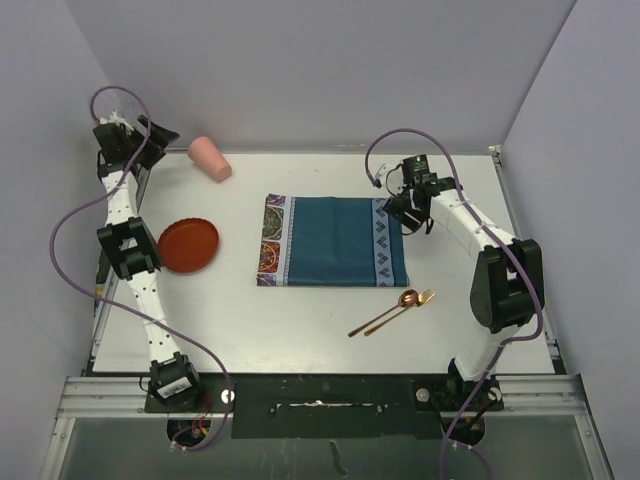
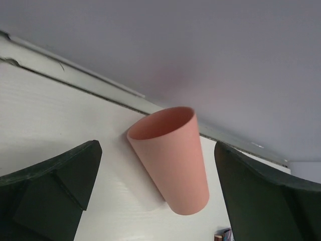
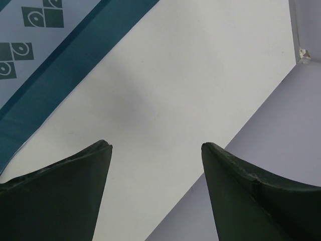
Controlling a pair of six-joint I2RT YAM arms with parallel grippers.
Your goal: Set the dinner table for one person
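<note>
A teal placemat (image 1: 335, 240) with patterned ends lies flat mid-table. The pink cup (image 1: 211, 160) stands or leans by the back edge at the left; in the left wrist view the cup (image 2: 173, 160) shows its mouth, beyond and between the spread fingers, apart from both. My left gripper (image 1: 158, 140) is open, left of the cup. A red-brown plate (image 1: 189, 245) rests left of the placemat. Golden spoon (image 1: 407, 299) and fork (image 1: 425, 297) lie together in front of the placemat's right end. Over that right end hangs my right gripper (image 1: 394, 212), its fingers apart around nothing.
Table (image 1: 260, 335) is bare along the front and between plate and placemat. Walls enclose the back and both sides. A few small items lie along the left edge, partly behind the left arm.
</note>
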